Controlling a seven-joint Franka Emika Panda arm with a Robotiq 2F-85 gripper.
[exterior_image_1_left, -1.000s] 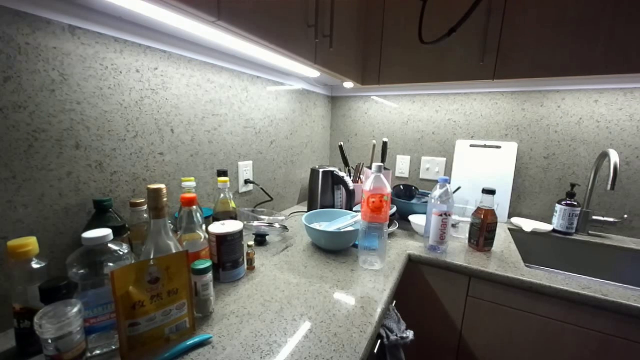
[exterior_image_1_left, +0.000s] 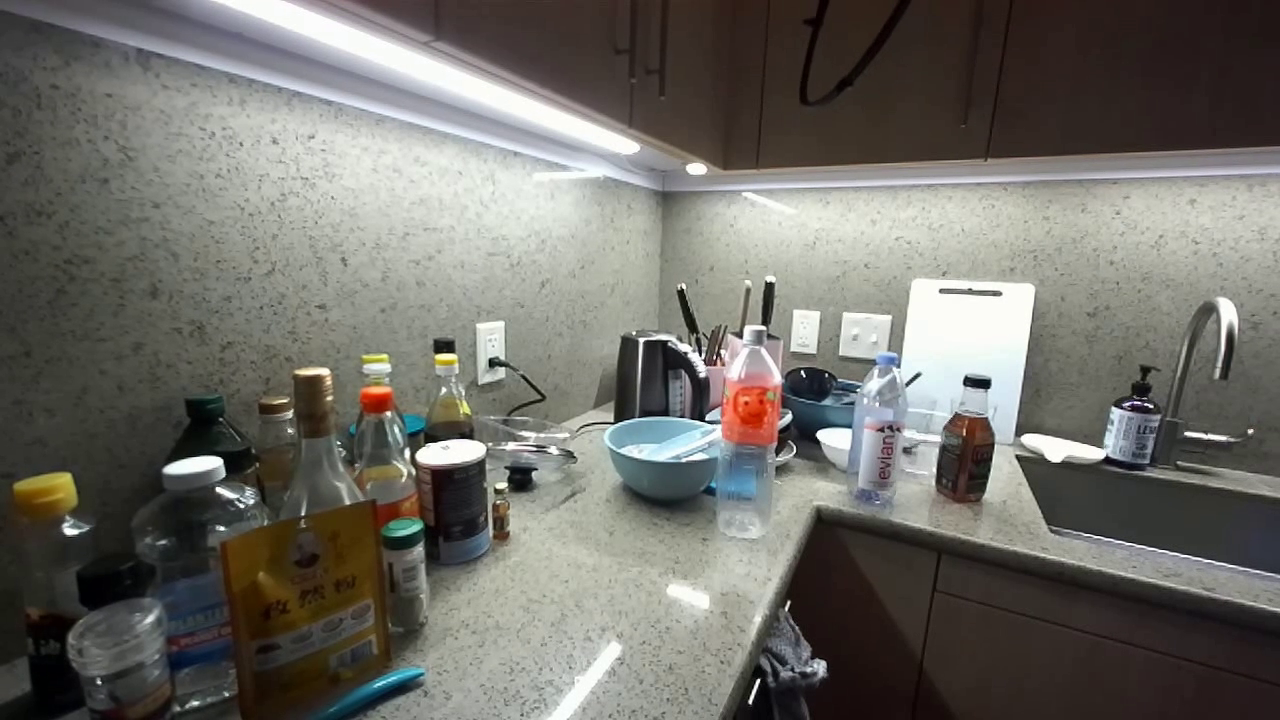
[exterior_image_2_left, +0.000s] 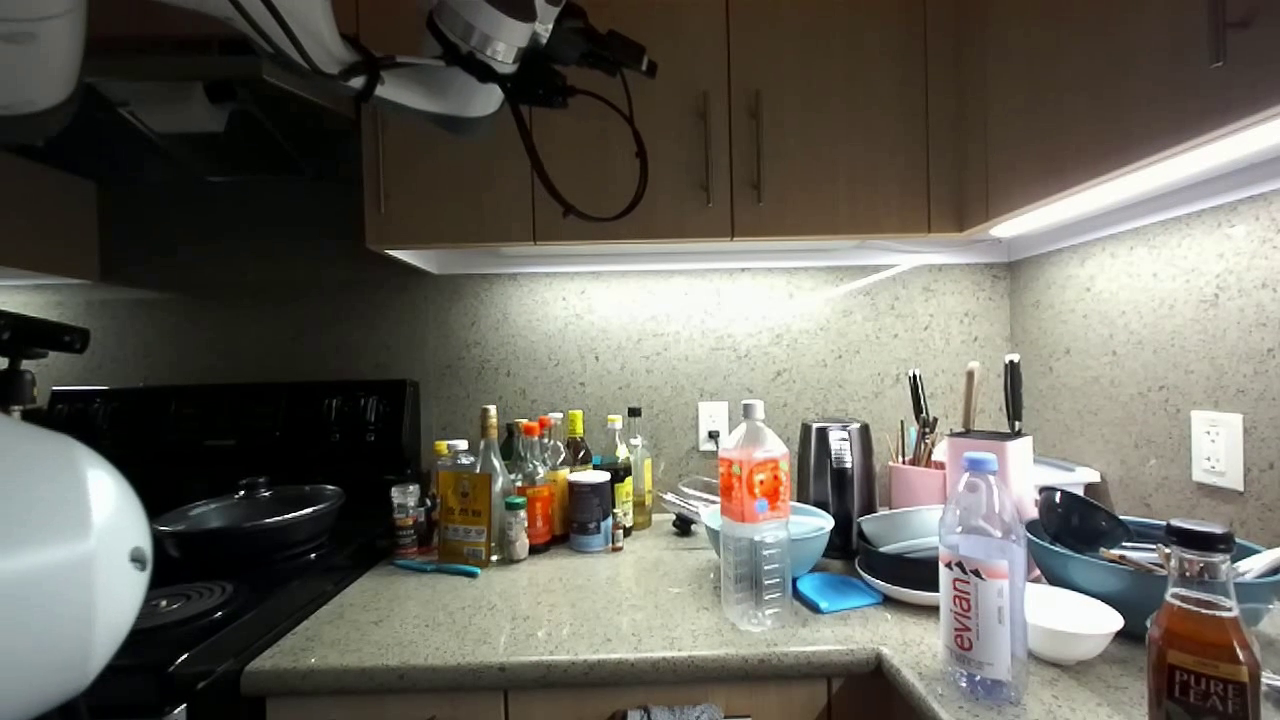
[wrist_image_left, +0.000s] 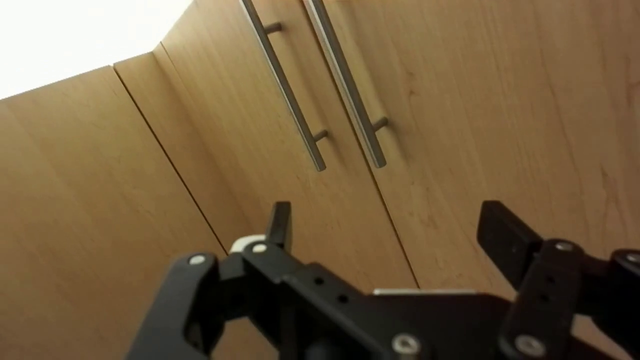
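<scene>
My gripper stands open in the wrist view, its two black fingers wide apart with only cabinet doors behind the gap. Two long metal handles, a left one (wrist_image_left: 288, 90) and a right one (wrist_image_left: 348, 84), run down the adjoining upper doors beyond the fingertips. In exterior view 2 the arm (exterior_image_2_left: 408, 90) reaches in high at the upper left, in front of the wall cabinets (exterior_image_2_left: 636, 156) and well above the counter. Exterior view 1 shows only a black cable loop (exterior_image_1_left: 840, 90) from the arm at its top edge.
The counter (exterior_image_2_left: 576, 612) has clear room at its middle front. A tall red-labelled bottle (exterior_image_2_left: 755, 516), an Evian bottle (exterior_image_2_left: 984, 576) and a Pure Leaf tea bottle (exterior_image_1_left: 966, 444) stand near its edge. A blue bowl (exterior_image_1_left: 662, 462) sits by the kettle (exterior_image_2_left: 837, 480); several seasoning bottles line the wall.
In exterior view 1, the cable loop has shifted left and slightly down. The objects on the counter have not moved.
</scene>
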